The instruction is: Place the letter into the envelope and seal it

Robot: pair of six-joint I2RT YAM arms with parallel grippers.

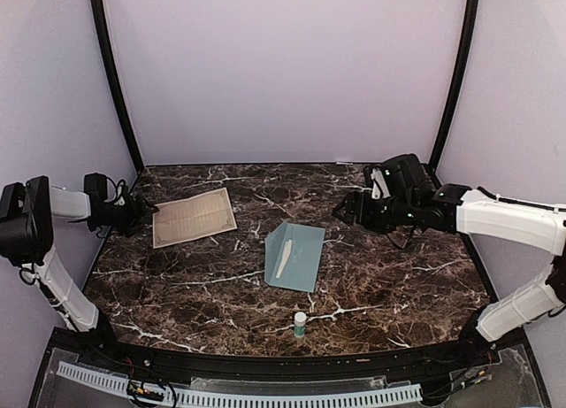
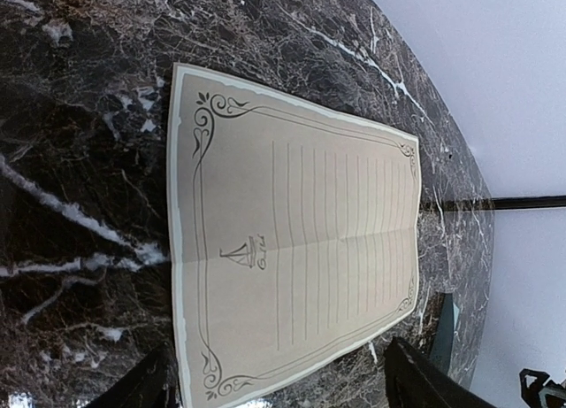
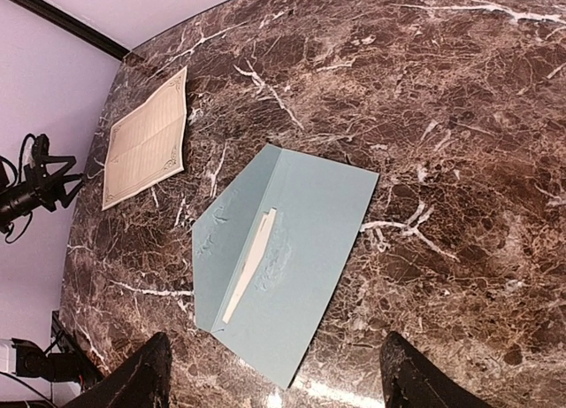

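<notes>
The cream letter [image 1: 195,219] lies flat and unfolded on the table's left side, a crease across its middle. In the left wrist view the letter [image 2: 301,240] shows its lines and sailboat drawing. Just left of it, in the top view, is my left gripper [image 1: 146,211], its fingers [image 2: 146,381] spread with nothing between them. A blue-grey envelope [image 1: 301,257] rests near the table's middle, flap open to the left, with a white strip [image 3: 249,265] along the fold. Right of the envelope hovers my right gripper [image 1: 349,208], open and empty.
A small white-capped bottle or glue stick [image 1: 300,324] stands near the front edge. Dark marbled table [image 1: 389,293] is bare at the right and between letter and envelope. Pale walls close in the left, back and right sides.
</notes>
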